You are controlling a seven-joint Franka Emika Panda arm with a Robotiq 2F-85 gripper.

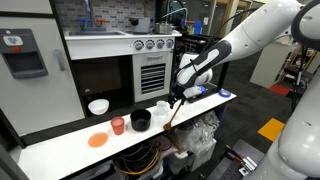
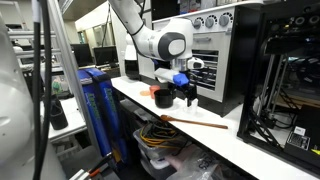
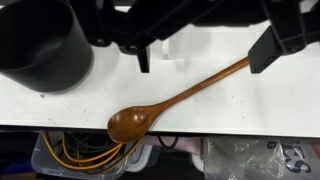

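Note:
A wooden spoon lies across the white counter, its bowl at the front edge in the wrist view and its handle running up to the right, passing under one of my fingers. Exterior view 2 shows the spoon flat on the counter. My gripper is open above the counter, its fingers spread wide with nothing held. A black pot stands left of the spoon. Exterior view 1 has the pot on the counter, left of my gripper.
A red cup, an orange disc and a white bowl sit farther left. Behind the spoon is a white cup. Bins with cables and plastic bags stand below the counter's front edge.

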